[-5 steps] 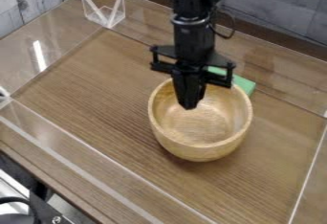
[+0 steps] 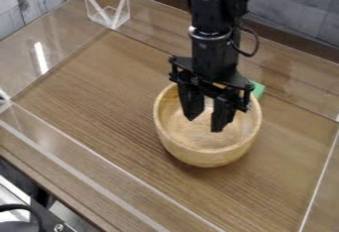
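My black gripper (image 2: 209, 105) hangs from the top of the view over a round, pale wooden bowl (image 2: 204, 145), its open fingers at the back part of the bowl's opening. The bowl looks empty where visible; the gripper hides part of its back rim. A small green object (image 2: 259, 89) lies behind the bowl on the right, partly hidden.
The wooden table (image 2: 86, 97) is largely clear to the left and front. A white wire-like holder (image 2: 109, 10) stands at the back left. A dark cable lies at the bottom left edge.
The gripper has moved a little toward the front and lower in the view, and its fingers have turned. The bowl has stayed about in place.
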